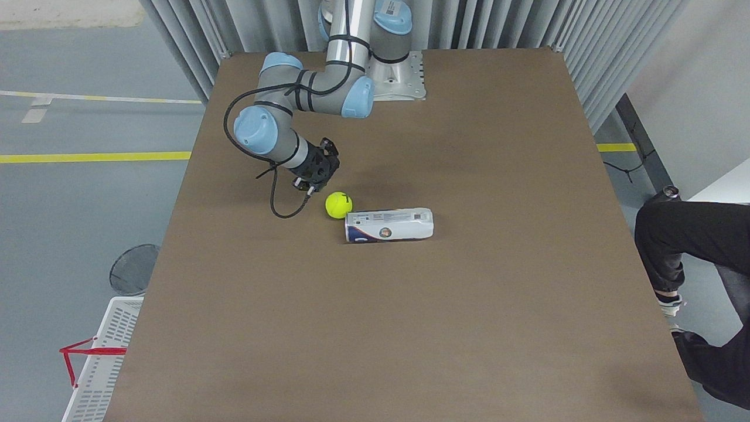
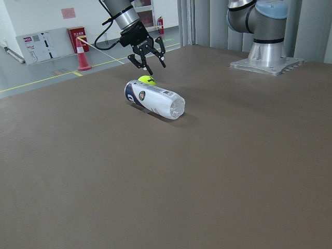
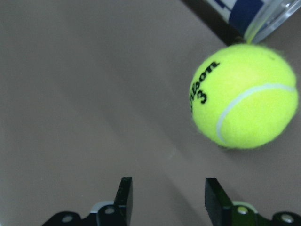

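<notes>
A yellow-green tennis ball (image 1: 338, 205) rests on the brown table beside a clear tube with a white label (image 1: 389, 225), lying on its side just right of it in the front view. My black gripper (image 2: 153, 63) hangs above and behind the ball in the left view. In the wrist view its fingertips (image 3: 123, 188) stand apart and empty, with the ball (image 3: 243, 96) up and to the right, outside them, and the tube's end (image 3: 257, 17) beyond it.
The brown table (image 1: 422, 316) is broadly clear. The robot base (image 1: 395, 84) sits at the back edge. A white basket (image 1: 105, 373) and a dark mesh bin (image 1: 133, 269) stand off the left edge; a person's legs are beyond the right edge.
</notes>
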